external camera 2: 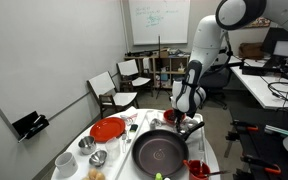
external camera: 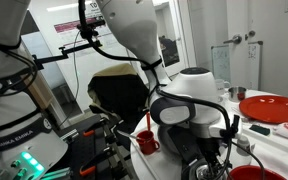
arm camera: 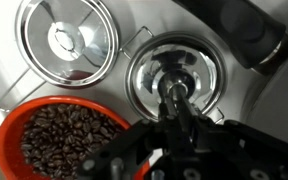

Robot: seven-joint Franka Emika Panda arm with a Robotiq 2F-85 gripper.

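My gripper is over a small shiny metal pot or lid (arm camera: pixel 142 85) with side loops, its fingertips close around or just above the central knob. Whether the fingers touch the knob, and how far apart they are, is hard to make out. In exterior view 1 the gripper (external camera: pixel 210 168) is low at the bottom edge, mostly hidden by its own housing. Beside the pot lies a round metal-rimmed piece (arm camera: pixel 49 60) with a wire loop. A red bowl (arm camera: pixel 9 128) full of coffee beans sits close by.
The black frying pan (external camera 2: pixel 162 152) is close to the arm, its dark handle (arm camera: pixel 239 25) reaching toward the pot. A red plate (external camera: pixel 272 108), a red mug (external camera: pixel 147 142) and several metal cups (external camera 2: pixel 99 158) stand elsewhere on the white table.
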